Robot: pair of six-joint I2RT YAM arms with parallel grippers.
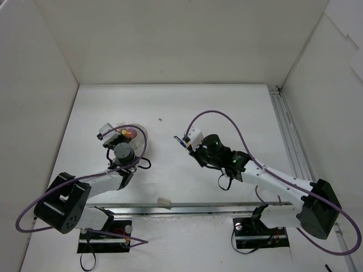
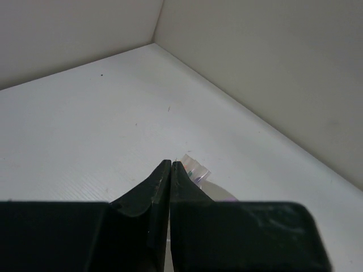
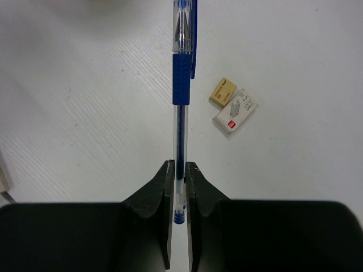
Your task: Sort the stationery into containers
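In the top view a white round container (image 1: pixel 143 136) on the left holds colourful items, partly hidden by my left gripper (image 1: pixel 116 139) above it. In the left wrist view that gripper is shut, nothing visible between its fingers, with the container partly hidden beyond. At the middle of the table my right gripper (image 1: pixel 191 146) is shut on a blue gel pen (image 3: pixel 181 79), held lengthwise across the right wrist view. To the right of the pen in that view lie a tan eraser block (image 3: pixel 223 92) and a white boxed eraser (image 3: pixel 235 112).
A pale block (image 1: pixel 164 201) lies at the front edge of the table (image 1: pixel 227 102). The back and right of the table look clear. Walls enclose the back and both sides.
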